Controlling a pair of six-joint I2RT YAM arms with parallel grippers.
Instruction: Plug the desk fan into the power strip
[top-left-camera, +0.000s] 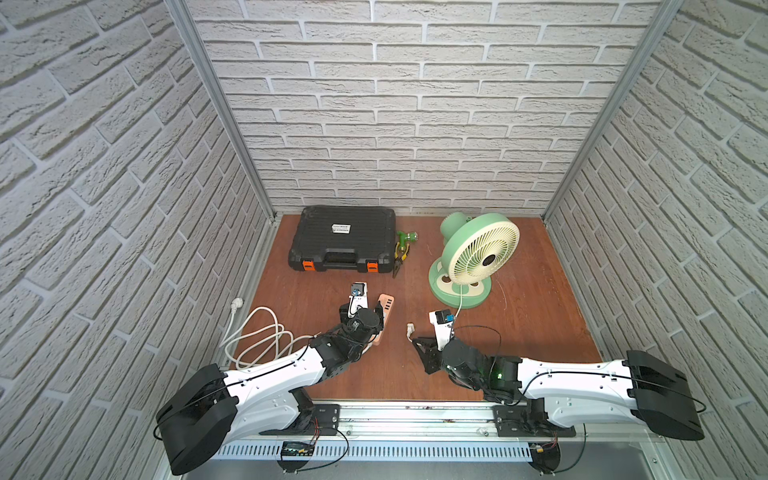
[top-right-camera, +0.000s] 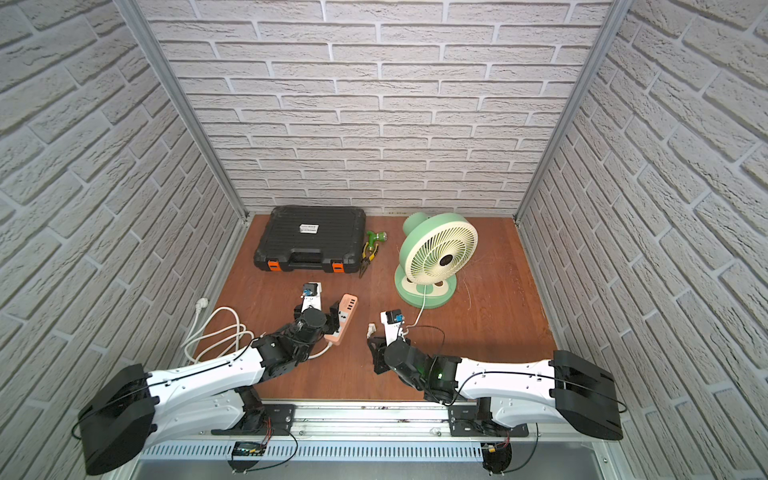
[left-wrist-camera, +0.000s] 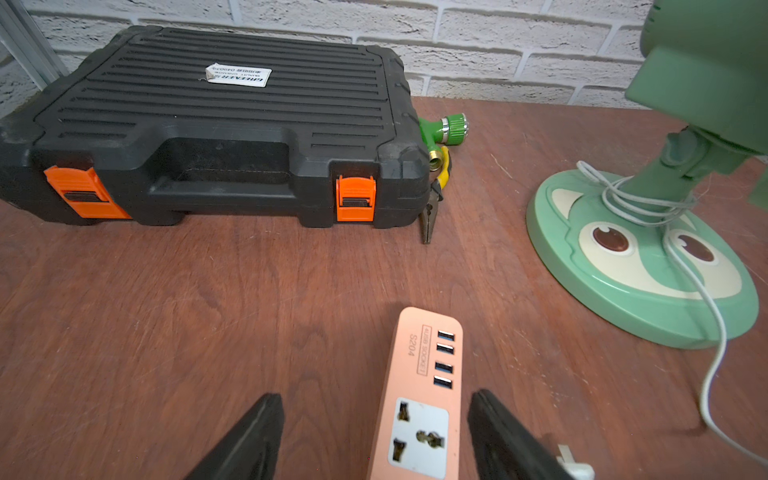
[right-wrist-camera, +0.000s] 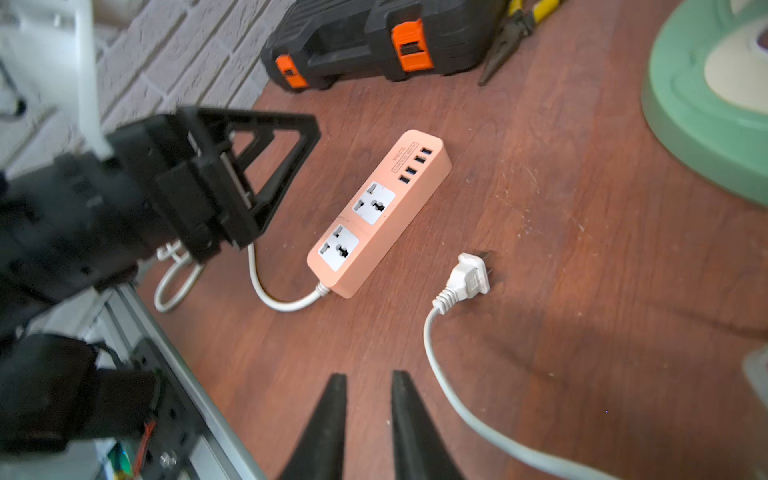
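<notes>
The pink power strip (right-wrist-camera: 376, 208) lies on the table with its sockets facing up and empty. My left gripper hovers by it, fingers wide apart and touching nothing; the strip shows in the gap, closer to the right finger. The fan's white plug (right-wrist-camera: 468, 276) rests loose on the wood, right of the strip, its prongs pointing away from its cord (right-wrist-camera: 456, 392). My right gripper is partly open, its gap narrow and empty, near the plug on the front side. The green desk fan (top-left-camera: 480, 256) stands at the back right.
A black tool case (top-left-camera: 342, 237) stands at the back left, with pliers (left-wrist-camera: 432, 209) and a green hose nozzle (left-wrist-camera: 448, 129) beside it. The strip's white cable (top-left-camera: 264, 336) coils at the left. Bare table lies between strip and fan.
</notes>
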